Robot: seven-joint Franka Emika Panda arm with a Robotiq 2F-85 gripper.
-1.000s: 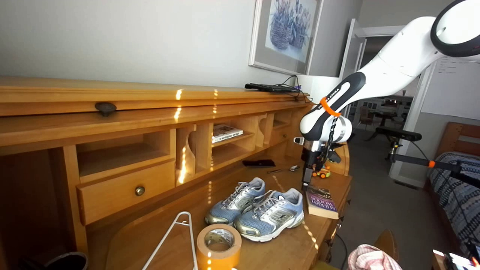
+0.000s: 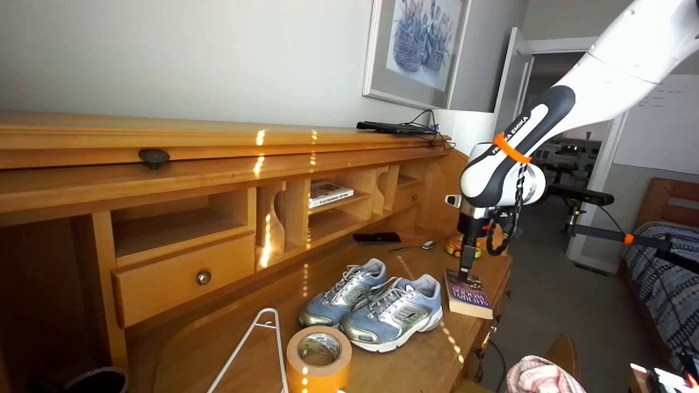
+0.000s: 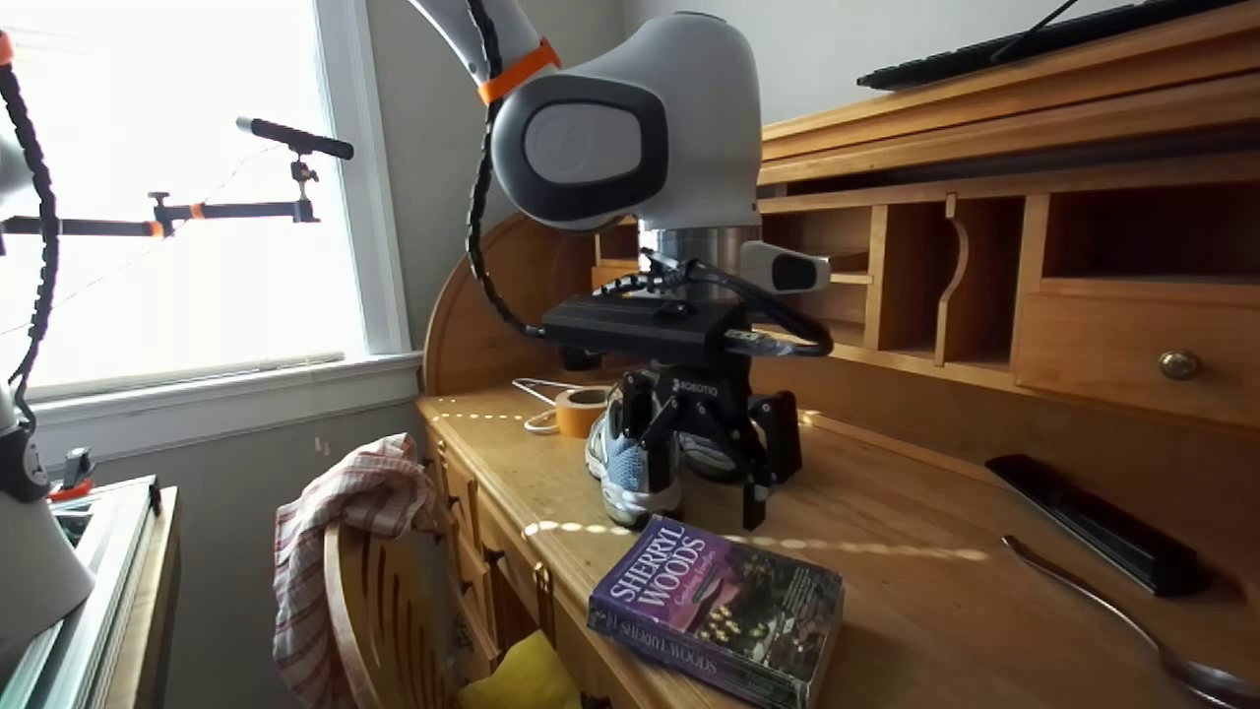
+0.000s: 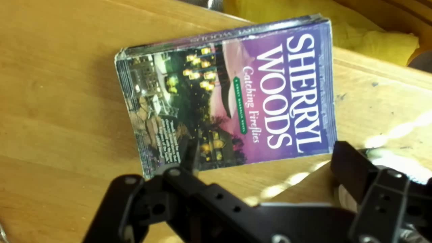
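Note:
A thick purple paperback [image 4: 226, 101] lies flat, cover up, near the desk's front edge; it also shows as the book [image 3: 726, 603] in exterior view 2. My gripper [image 3: 709, 508] points down above the desk, by the book's shoe-side edge. Its fingers are spread wide, with nothing gripped between them. In the wrist view, one finger [image 4: 188, 156] overlaps the book's lower edge, while the other finger [image 4: 348, 170] sits beyond its lower right corner. Exterior view 1 has the gripper [image 2: 463, 274] over the book, with a finger hiding part of the cover.
Two blue-grey running shoes [image 2: 396, 314] stand close to the book. Tape [image 2: 319, 357] and a white hanger [image 2: 278, 347] lie farther along the desk. A black case [image 3: 1099, 520] and a spoon [image 3: 1134, 620] lie toward the back. A chair with checked cloth [image 3: 354, 508] stands in front.
The arm has shifted rightward in exterior view 1, toward the desk's front edge, carrying the gripper from beside the book to over it. The book has not moved.

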